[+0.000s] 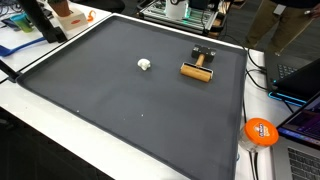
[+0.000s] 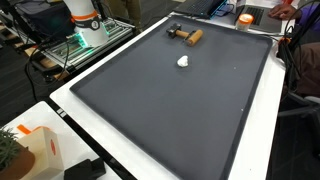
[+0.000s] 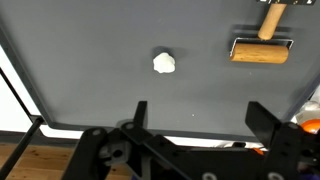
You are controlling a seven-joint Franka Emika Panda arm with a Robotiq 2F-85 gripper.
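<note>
A small white lump [image 1: 144, 64] lies alone on the dark grey mat; in exterior view 2 the same white piece [image 2: 183, 61] sits toward the far part of the mat. Near one edge rests a tool with a wooden roller and a dark end, the roller [image 1: 197, 72] showing also in the wrist view as a wooden roller [image 3: 260, 51]. My gripper hangs above the mat, its two black fingers wide apart and nothing between them. The white lump [image 3: 164, 63] lies beyond the fingertips, untouched. Neither exterior view shows the gripper clearly.
An orange-lidded jar [image 1: 261, 132] stands on the white table beside the mat, near a laptop [image 1: 300, 150]. In exterior view 2 a potted plant [image 2: 14, 155] occupies the near left corner. Most of the mat [image 2: 165, 105] is bare.
</note>
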